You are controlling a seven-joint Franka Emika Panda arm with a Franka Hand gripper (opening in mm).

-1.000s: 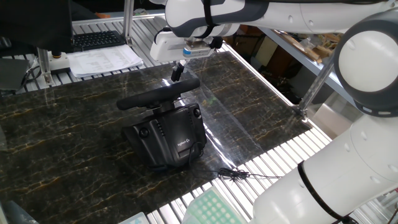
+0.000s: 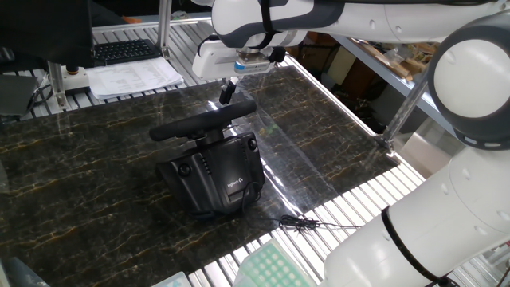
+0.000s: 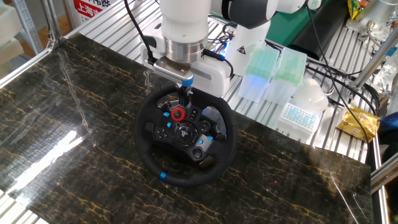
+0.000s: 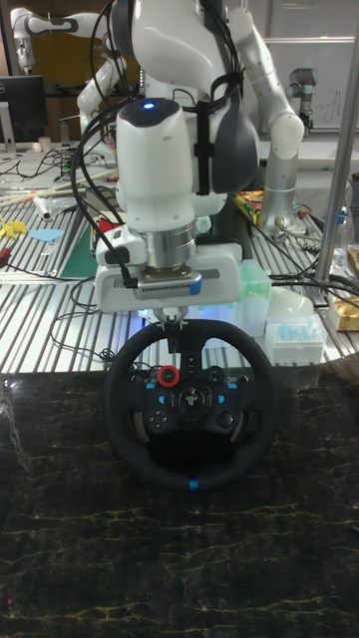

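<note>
A black racing steering wheel (image 3: 228, 149) with a blue mark on its rim and a red dial stands on the dark marbled table. From behind, exterior view 1 shows its bulky black base (image 2: 219, 177) below the rim. My gripper (image 2: 227, 92) points down at the upper part of the wheel, its dark fingers by the rim. In exterior view 3 the gripper (image 4: 176, 338) appears just inside the top of the wheel. Whether the fingers touch the wheel, and how far apart they are, cannot be made out.
A coiled cable (image 2: 299, 222) lies behind the base. Translucent green-topped boxes (image 3: 258, 71) and a white tip rack (image 3: 298, 119) stand on the slatted metal beside the table. Papers (image 2: 134, 77) and a keyboard (image 2: 126, 52) lie along another side. Broad parts of the marbled tabletop (image 3: 68, 137) are bare.
</note>
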